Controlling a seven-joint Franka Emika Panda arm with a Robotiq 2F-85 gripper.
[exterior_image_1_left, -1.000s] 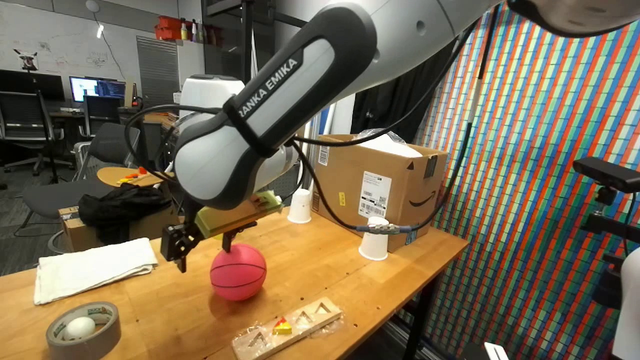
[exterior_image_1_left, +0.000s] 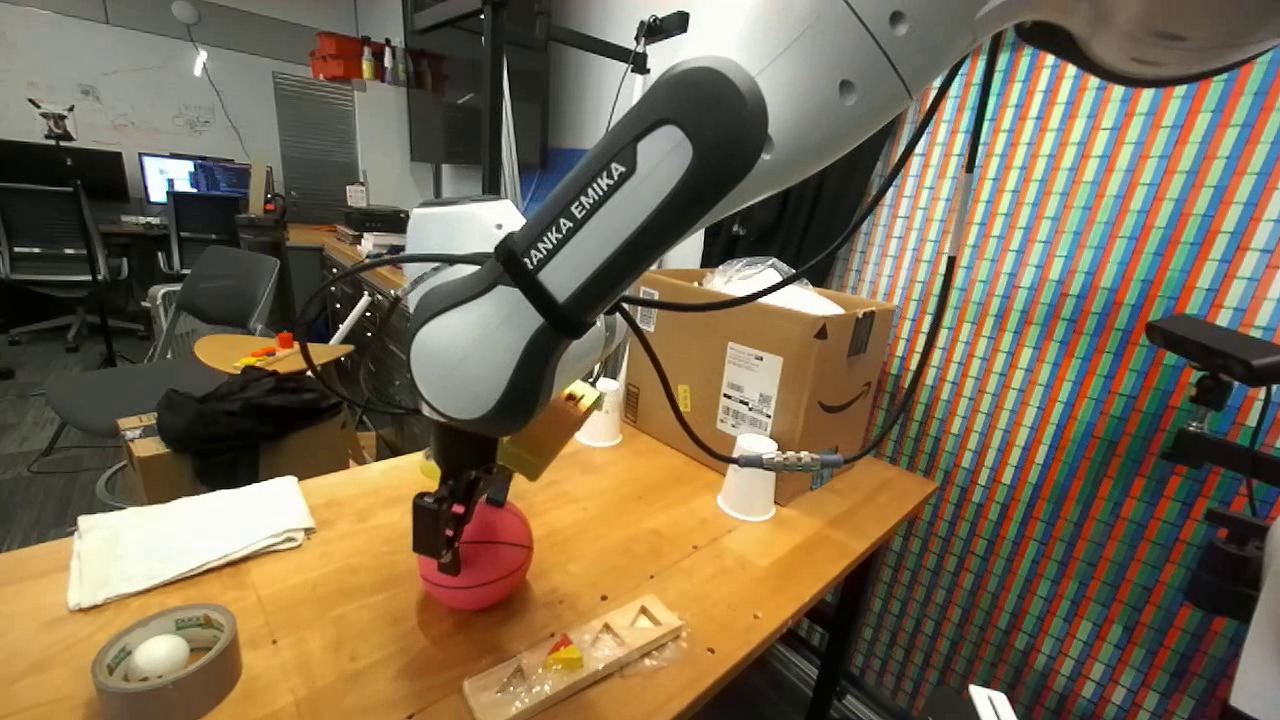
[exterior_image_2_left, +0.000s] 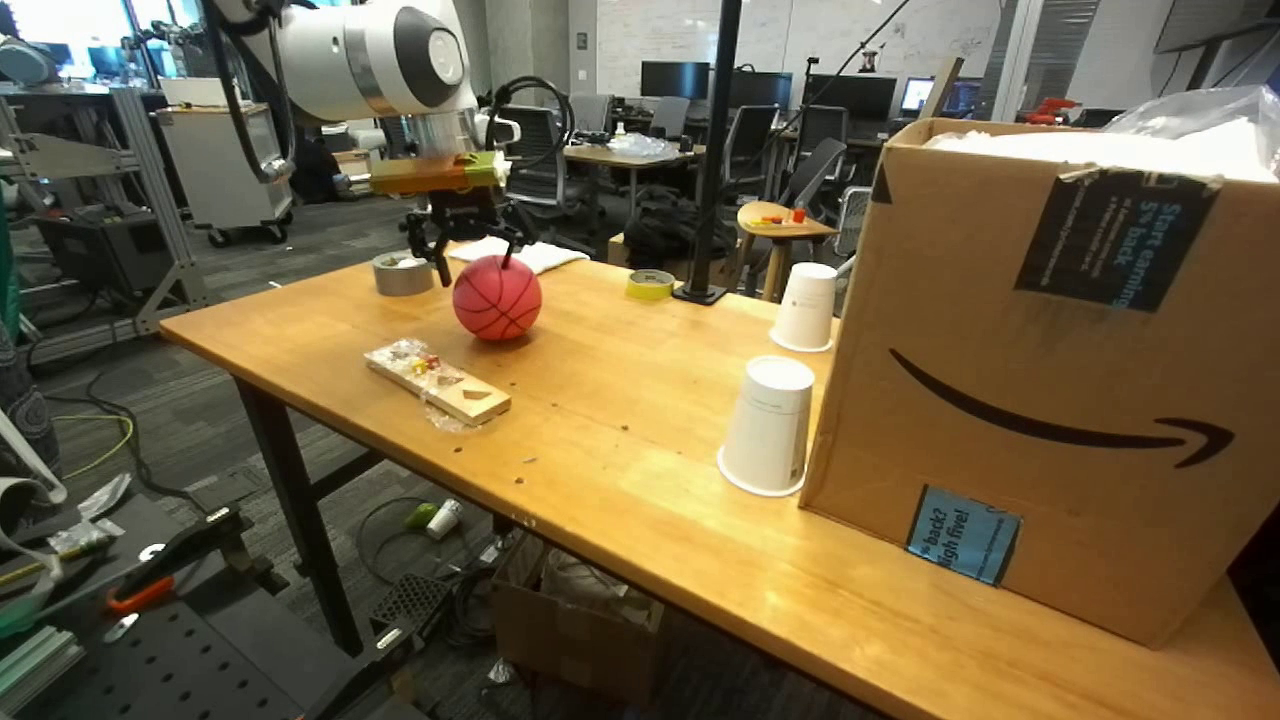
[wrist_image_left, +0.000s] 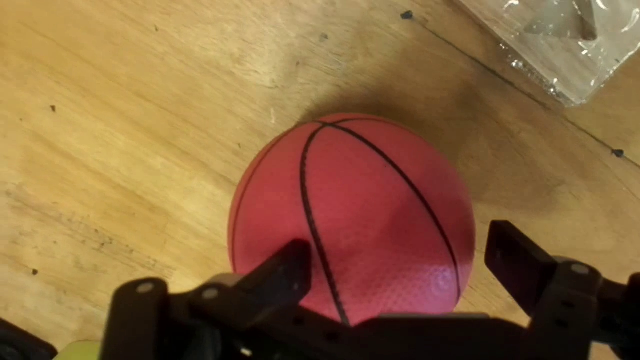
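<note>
A pink-red ball (exterior_image_1_left: 494, 558) with black basketball lines rests on the wooden table; in the wrist view the ball (wrist_image_left: 372, 210) fills the middle. Above it, pointing down, is my gripper, its fingers wide apart. One of the fingers (wrist_image_left: 294, 264) overlaps the ball's left part in that view, while the other stands just off its right side with wood showing between. From the second exterior view, the gripper (exterior_image_2_left: 475, 258) hangs over the top and left of the ball (exterior_image_2_left: 497, 298). Whether either finger touches the ball cannot be told.
A wooden shape board (exterior_image_2_left: 438, 380) in clear wrap lies close to the ball. Grey tape (exterior_image_1_left: 180, 696) holding a white ball and a folded white cloth (exterior_image_1_left: 186, 540) are on the left. Two white cups (exterior_image_2_left: 768, 426) stand by a large cardboard box (exterior_image_2_left: 1044, 348).
My gripper has turned and shifted to the right in the first exterior view, lower and nearer over the ball. The ball stays in almost the same place.
</note>
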